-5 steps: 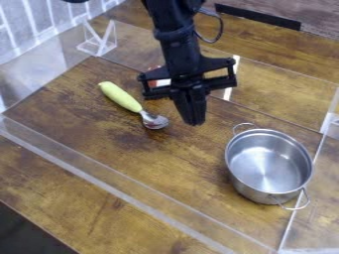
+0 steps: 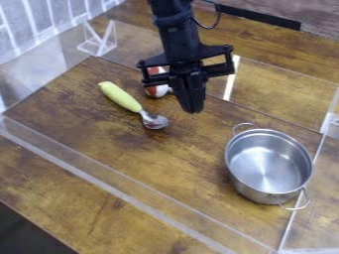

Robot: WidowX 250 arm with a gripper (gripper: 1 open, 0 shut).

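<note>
My black gripper (image 2: pixel 195 99) hangs above the wooden table, center top, pointing down; whether its fingers are open or shut is unclear. Below and left of it lies a spoon (image 2: pixel 125 99) with a pale yellow-green handle and metal head. A small red-and-white object (image 2: pixel 158 89) is partly hidden behind the gripper. A steel pot (image 2: pixel 268 161) with two handles sits at the right.
Clear plastic walls surround the work area, with a white bracket (image 2: pixel 99 38) at the back left. The left and front middle of the table (image 2: pixel 106 179) are otherwise bare.
My gripper has risen and shifted slightly, showing more of the red-and-white object behind it. The spoon and pot look unmoved.
</note>
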